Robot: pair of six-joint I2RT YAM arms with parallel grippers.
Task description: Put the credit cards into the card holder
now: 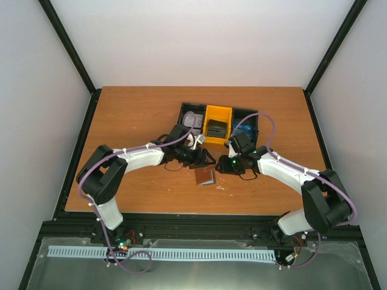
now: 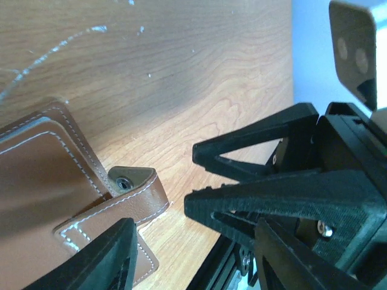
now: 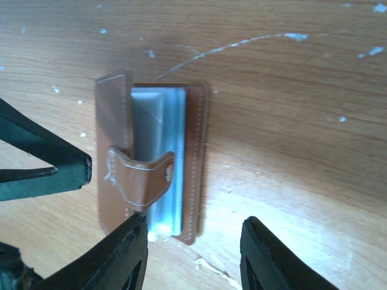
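Observation:
The brown leather card holder (image 1: 204,176) lies on the table, partly under my left gripper (image 1: 211,160) in the top view. In the right wrist view its cover is partly raised, with pale blue layers showing inside; whether these are cards or lining I cannot tell. Its snap strap (image 2: 136,196) bends up near the left fingers (image 2: 109,257). My left gripper is open and empty. Just right of the holder, my right gripper is open too, nothing between its fingers. Behind them are white cards (image 1: 192,119), dark cards (image 1: 216,128) and blue cards (image 1: 244,132).
A black tray (image 1: 198,106) with a yellow middle section (image 1: 218,113) holds the cards behind the grippers. Both grippers are close together, a collision risk. White scuffs mark the wooden table (image 3: 290,151); its left and right sides are clear.

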